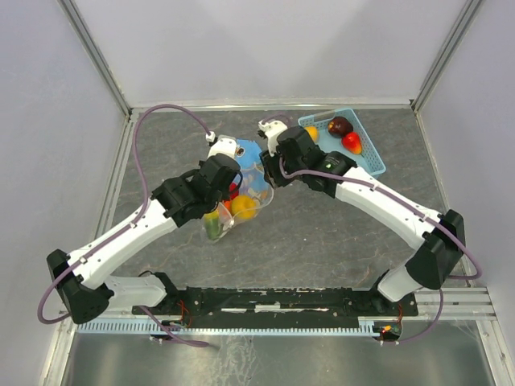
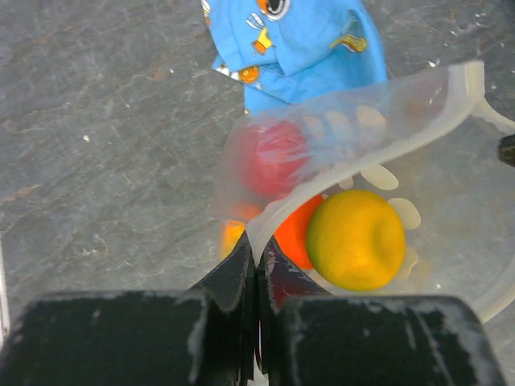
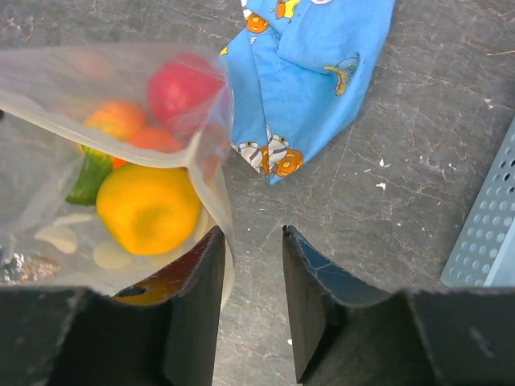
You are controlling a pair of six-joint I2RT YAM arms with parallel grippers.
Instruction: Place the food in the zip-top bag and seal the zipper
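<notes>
A clear zip top bag (image 2: 418, 129) hangs with its mouth spread, holding a yellow-orange fruit (image 2: 356, 240), a red food item (image 2: 273, 161), an orange-red one (image 2: 297, 233) and a green one (image 3: 91, 177). My left gripper is shut on one side of the bag's rim, its fingertips pressed together over the plastic. At the opposite side, my right gripper stands open. The bag's edge runs against its left finger (image 3: 203, 277), and bare table shows between the two fingers. In the top view the arms partly hide the bag's mouth.
Behind the bag lies a folded blue cloth (image 3: 322, 72) with printed figures. A light-blue basket (image 1: 372, 161) at the back right contains a dark fruit (image 1: 339, 126), a red one (image 1: 352, 142) and an orange one (image 1: 312, 133). The front of the table is clear.
</notes>
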